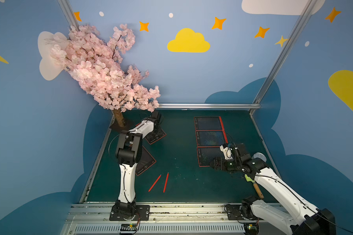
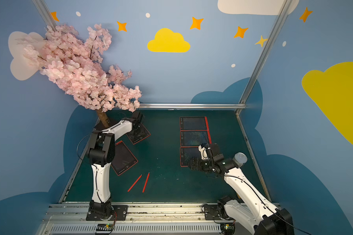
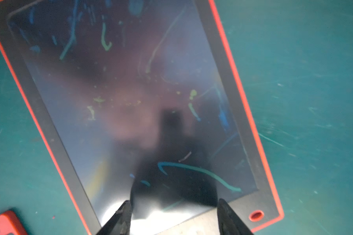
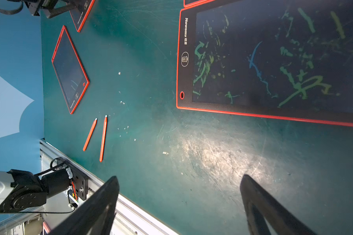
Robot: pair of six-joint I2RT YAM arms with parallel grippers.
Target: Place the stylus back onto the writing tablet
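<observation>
My left gripper hangs over a red-rimmed tablet at the back left, fingers apart, with no stylus visible between them. A second tablet lies nearer at the left. Two red styluses lie loose on the front middle of the table. My right gripper stands open above the green surface beside a column of three tablets on the right, its fingers empty.
A blossom tree fills the back-left corner. A green-and-wooden tool and a pale round object lie at the right edge. The centre and front middle are mostly clear.
</observation>
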